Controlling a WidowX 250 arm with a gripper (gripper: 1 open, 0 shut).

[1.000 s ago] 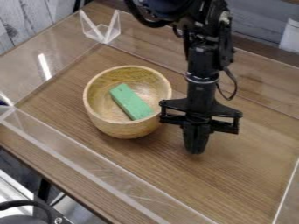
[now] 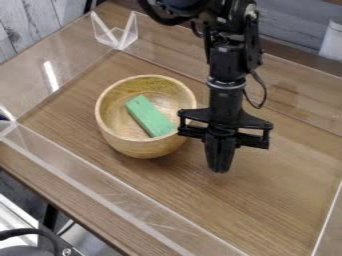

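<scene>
A black gripper [image 2: 219,158] points down just right of a light wooden bowl [image 2: 116,127], its fingers shut with nothing visible between them. A green block [image 2: 150,115] lies tilted inside the bowl. The gripper's housing partly overlaps the bowl's right side in the view.
The wooden tray floor [image 2: 241,210] is clear in front and to the right. Clear walls edge the tray at left and front. A white container [image 2: 341,38] stands at the back right, and cables lie outside at the lower left.
The gripper has shifted slightly left and up in the view. The bowl and green block look unmoved.
</scene>
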